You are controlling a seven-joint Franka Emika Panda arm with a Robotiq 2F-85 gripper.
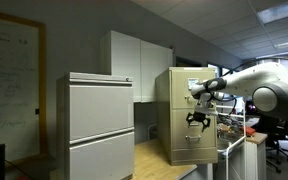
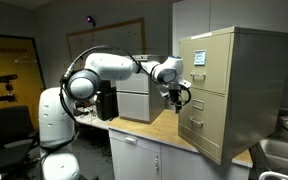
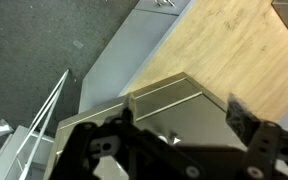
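A tan filing cabinet (image 2: 206,85) with several drawers stands on the wooden counter. In exterior view 1, my gripper (image 1: 197,121) is in front of the cabinet's drawer faces, above a lower drawer handle (image 1: 193,138). From the other side, the gripper (image 2: 179,103) appears beside the drawer fronts. The wrist view looks down past spread fingers (image 3: 239,115) onto the tan cabinet (image 3: 174,97). My fingers are open and nothing shows between them. Whether any finger touches the cabinet cannot be told.
A light grey cabinet (image 1: 100,125) stands apart to the left in exterior view 1. The wooden counter (image 2: 156,125) between the cabinets is bare. Grey floor (image 3: 44,45) and a white rack (image 3: 36,125) show below in the wrist view.
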